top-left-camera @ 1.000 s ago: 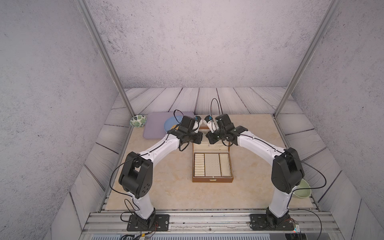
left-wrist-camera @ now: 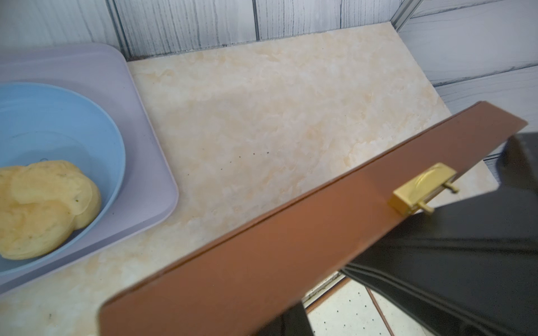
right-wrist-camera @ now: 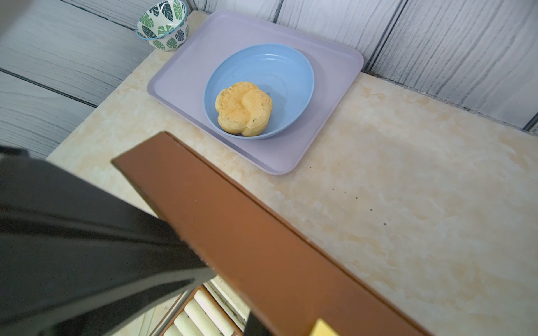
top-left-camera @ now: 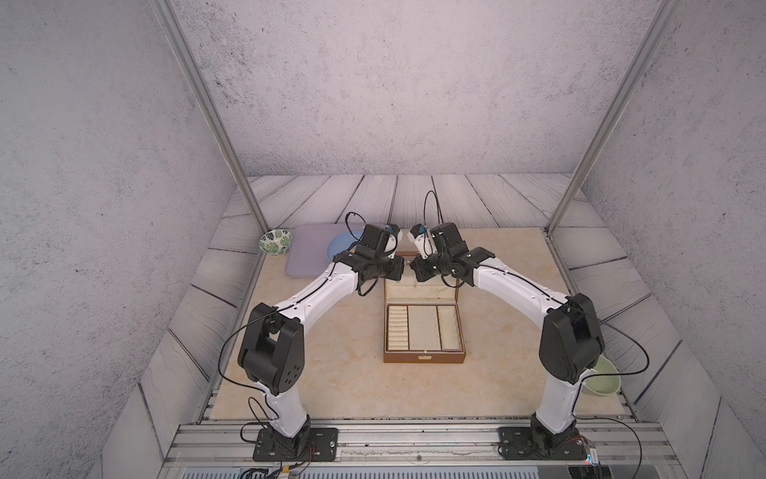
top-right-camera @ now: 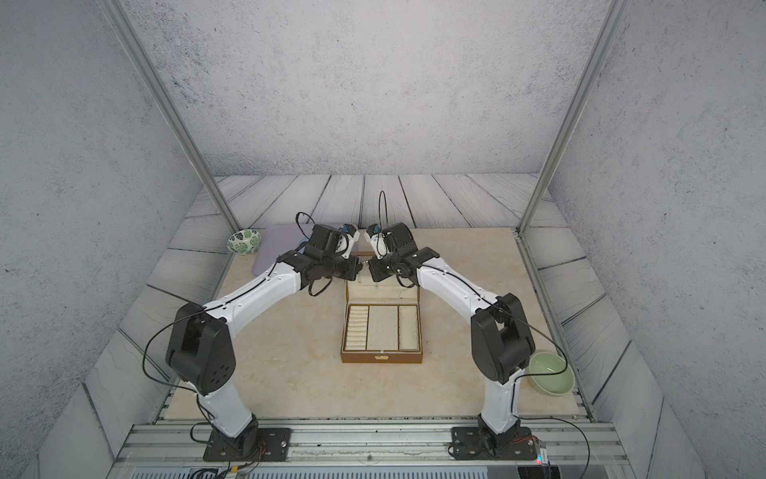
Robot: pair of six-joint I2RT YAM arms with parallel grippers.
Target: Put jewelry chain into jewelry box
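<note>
The brown jewelry box (top-left-camera: pixel 424 357) stands at the table's middle with its lid open towards the back. Its cream interior shows several compartments; I can make out no chain in it or on the table. My left gripper (top-left-camera: pixel 398 269) and right gripper (top-left-camera: pixel 419 272) face each other at the raised lid (top-left-camera: pixel 423 293), partly covering it. Both are shut, their fingertips mostly hidden and nothing visible between them. Close up, the left wrist view has the lid's brown front strip (left-wrist-camera: pixel 269 246) and its gold clasp (left-wrist-camera: pixel 423 188). The same strip (right-wrist-camera: pixel 246 229) crosses the right wrist view.
Back left, a lilac tray (right-wrist-camera: pixel 336 61) carries a blue plate (right-wrist-camera: pixel 291 84) with a yellow bread-like piece (right-wrist-camera: pixel 245 109). A leaf-patterned bowl (top-left-camera: pixel 275 242) is beside it. A green bowl (top-right-camera: pixel 551 373) sits front right. Table on both sides of the box is clear.
Both grippers have shifted slightly towards the back, staying at the lid. The box has barely moved, and its lid is still open.
</note>
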